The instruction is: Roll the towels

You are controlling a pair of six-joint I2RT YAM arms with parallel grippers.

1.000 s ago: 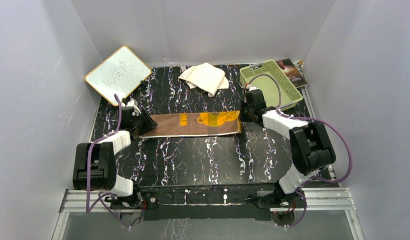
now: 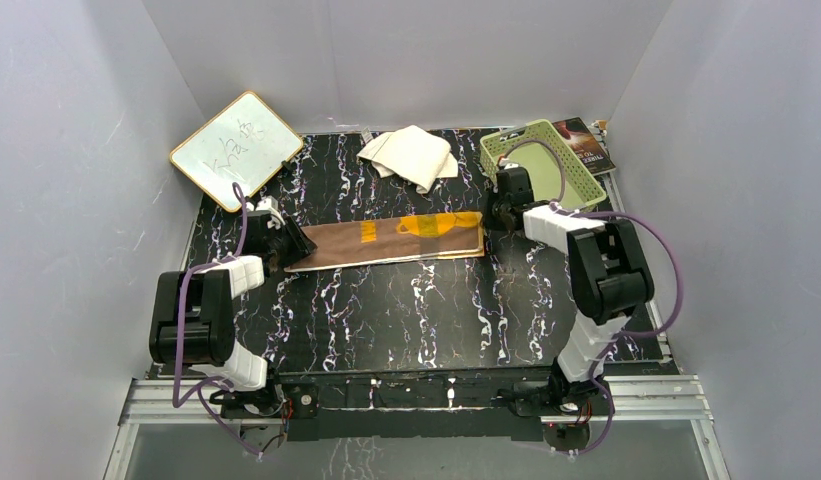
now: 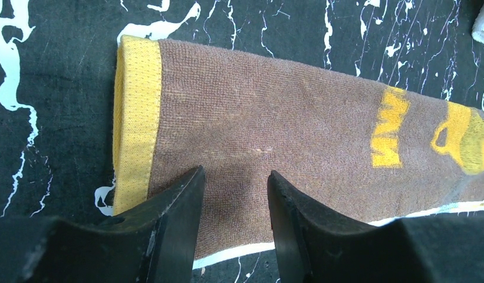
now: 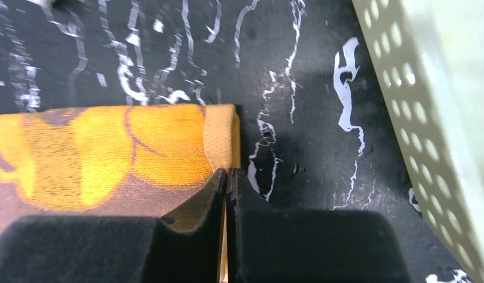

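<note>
The brown towel (image 2: 341,243), folded to a long strip with yellow patterns, lies across the dark marbled table. In the left wrist view its yellow-banded left end (image 3: 140,118) shows two layers. Over that end, my left gripper has its fingers apart, with brown cloth below and nothing pinched between them. At the towel's opposite end my right gripper is shut on the edge, the cloth creasing towards its fingertips. A second towel, cream (image 2: 411,158), sits loosely folded at the back middle.
A green basket (image 2: 501,150) stands at the back right, close beside my right gripper. Behind it is a book (image 2: 584,145). A whiteboard (image 2: 221,155) occupies the back left. The table's front half is clear.
The brown towel has shifted slightly towards the back, most at its right end, along with my right gripper. The left gripper has barely moved.
</note>
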